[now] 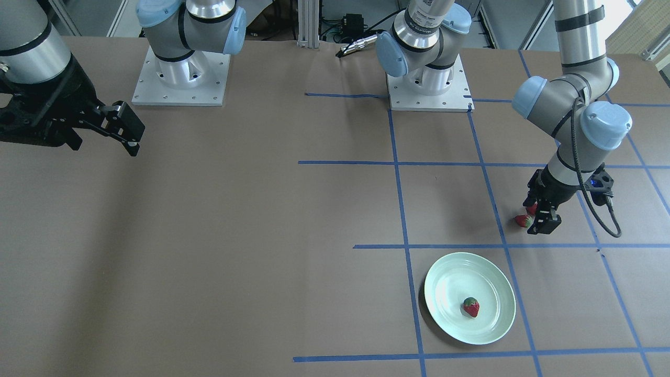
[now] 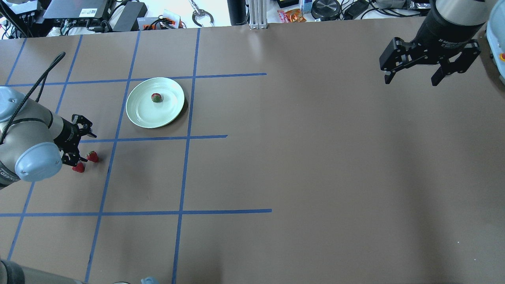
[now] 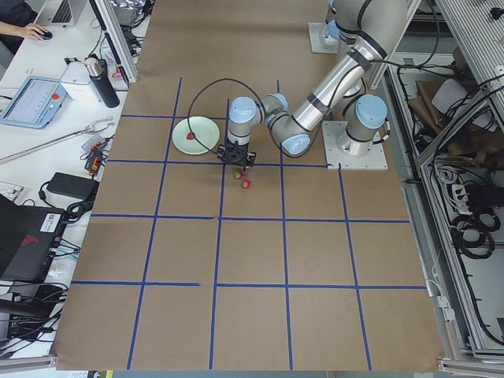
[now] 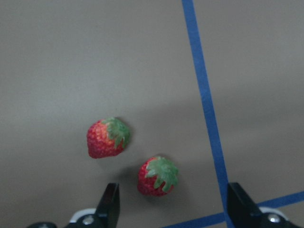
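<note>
My gripper point(image 1: 541, 213) is open, low over the table just above two loose strawberries. In the left wrist view one strawberry point(image 4: 156, 175) lies between and just beyond the fingertips, the other strawberry point(image 4: 105, 137) farther up and left. In the top view they show as a strawberry point(image 2: 92, 156) and another strawberry point(image 2: 78, 167), partly under the gripper. A pale green plate point(image 1: 443, 295) holds one strawberry point(image 1: 471, 307), toward the front from the gripper in the front view.
Blue tape lines form a grid on the table point(image 1: 264, 220). A second black gripper point(image 2: 428, 59) hangs at the top right of the top view. Other arm bases point(image 1: 430, 100) stand at the table's back edge. The middle of the table is clear.
</note>
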